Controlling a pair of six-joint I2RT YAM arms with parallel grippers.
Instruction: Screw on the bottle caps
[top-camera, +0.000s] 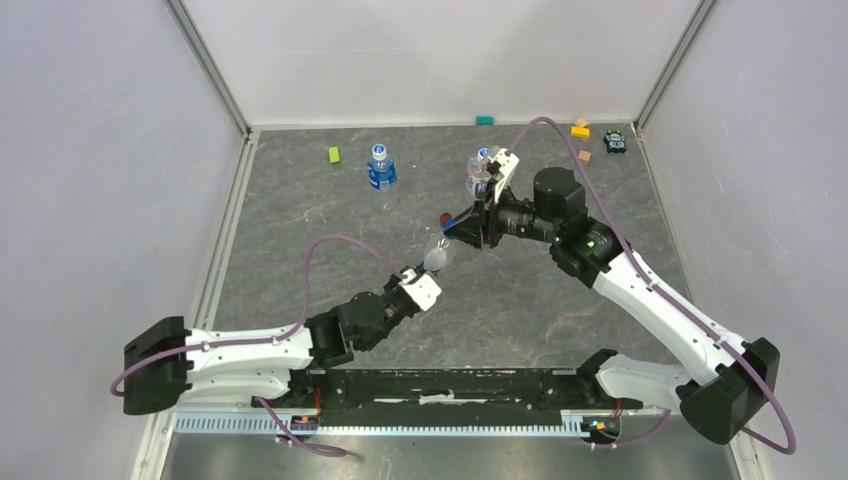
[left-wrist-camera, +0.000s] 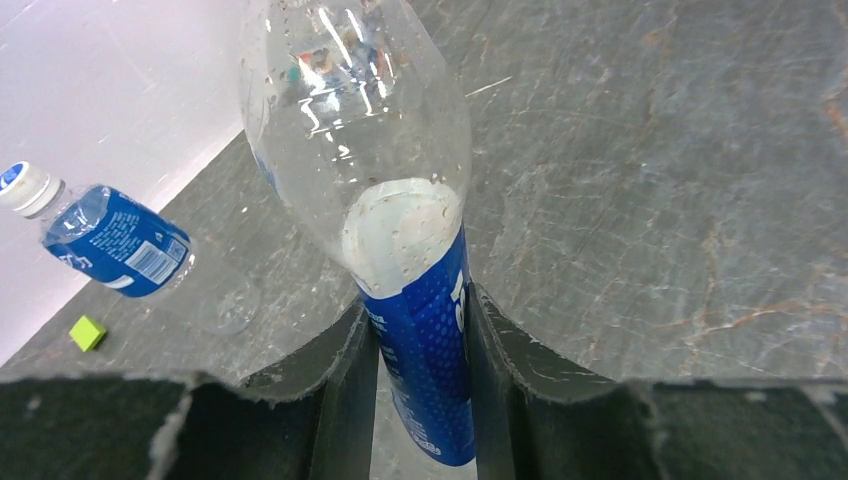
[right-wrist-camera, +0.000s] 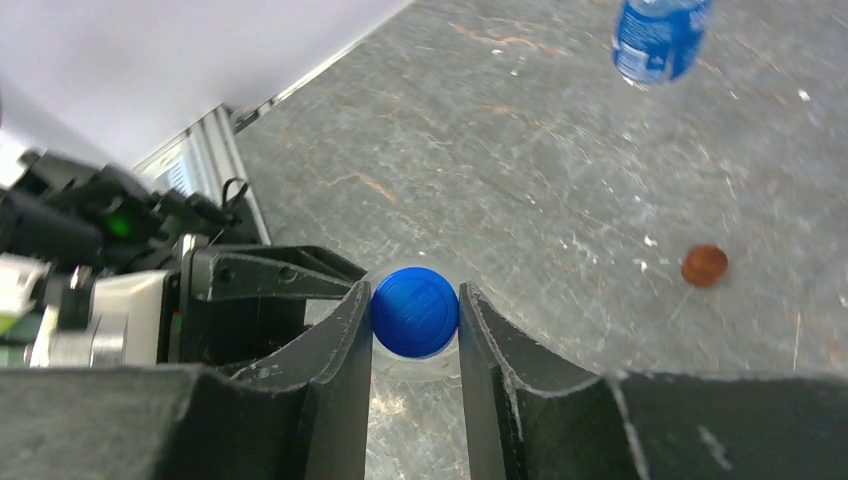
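Note:
Near the middle, a clear bottle with a blue label (top-camera: 437, 255) (left-wrist-camera: 415, 360) is tilted up in my left gripper (top-camera: 425, 272), which is shut on its labelled part. My right gripper (top-camera: 455, 225) is shut on a blue cap (right-wrist-camera: 414, 310) at the bottle's top; whether it is seated on the neck is hidden. Two capped bottles stand farther back, one (top-camera: 381, 172) (left-wrist-camera: 115, 240) left of centre, the other (top-camera: 477, 178) (right-wrist-camera: 660, 30) partly behind my right arm.
Small blocks lie around: green (top-camera: 334, 154) at left, teal (top-camera: 485, 120) at the back, yellow (top-camera: 580, 131) and pink at back right, beside a small dark toy (top-camera: 615, 142). A brown round piece (right-wrist-camera: 704, 264) lies near the held bottle. The left floor area has a green block and a bottle on it.

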